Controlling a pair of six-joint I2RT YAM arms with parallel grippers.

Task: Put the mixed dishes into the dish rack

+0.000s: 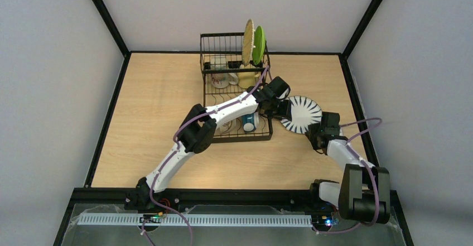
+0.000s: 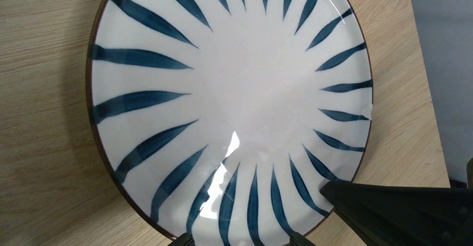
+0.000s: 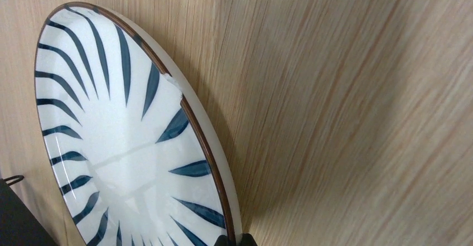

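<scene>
A round white plate with dark blue stripes and a brown rim is right of the black dish rack. My right gripper is shut on the plate's rim, its small fingertips on either side of that edge. A shadow beside the raised rim shows in the right wrist view; how much of the plate touches the table I cannot tell. At the plate's opposite, rack-side edge, my left gripper stands open, fingertips spread wide near the rim. In the left wrist view the plate fills most of the picture.
The rack's upper tier carries a tan plate and a green plate. Below are a white mug, a yellow cup and a blue cup. Table to the rack's left is clear.
</scene>
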